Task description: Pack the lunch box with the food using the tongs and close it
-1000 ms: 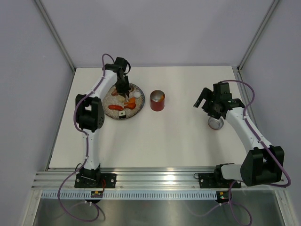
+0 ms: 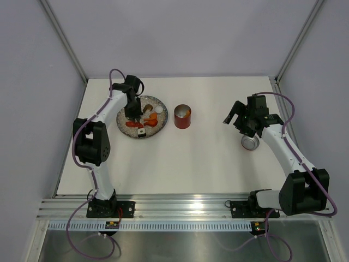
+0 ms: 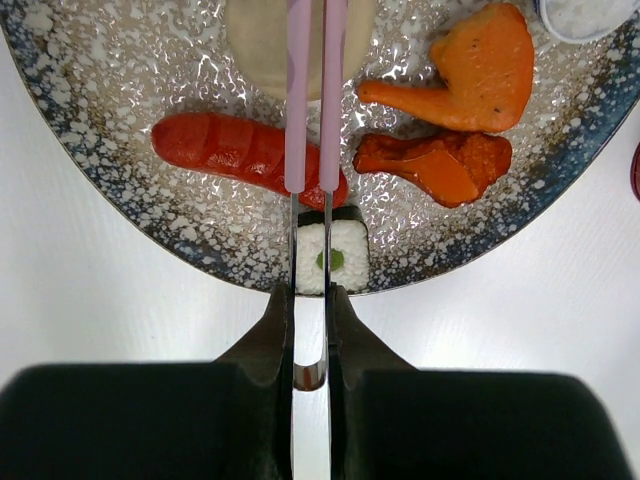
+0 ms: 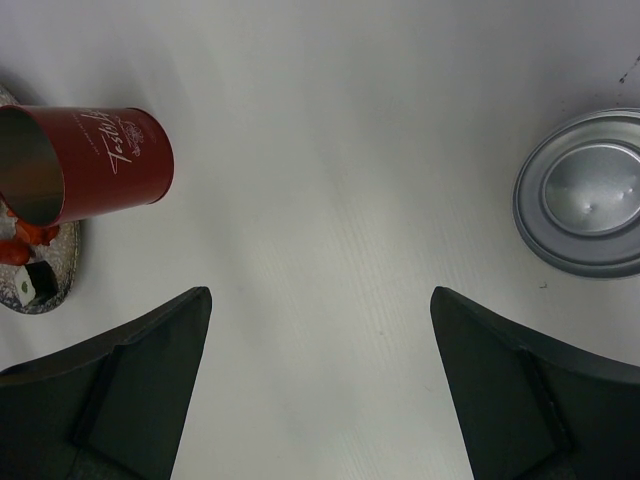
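A speckled plate (image 2: 157,131) at left holds a sausage (image 3: 210,145), two chicken pieces (image 3: 480,70), a sushi piece (image 3: 345,270), a pale round food and a small white dish (image 3: 585,14). My left gripper hangs over it, shut on pink-handled metal tongs (image 3: 331,110), whose pink ends lie over the sausage and pale food. On the right, my right gripper stands open and empty, above the table near a metal dish (image 4: 590,195).
A red cylindrical container (image 2: 182,121) with something orange inside stands right of the plate. The table's middle and front are clear.
My left arm has moved toward the front and left over the plate. The right arm has stayed still.
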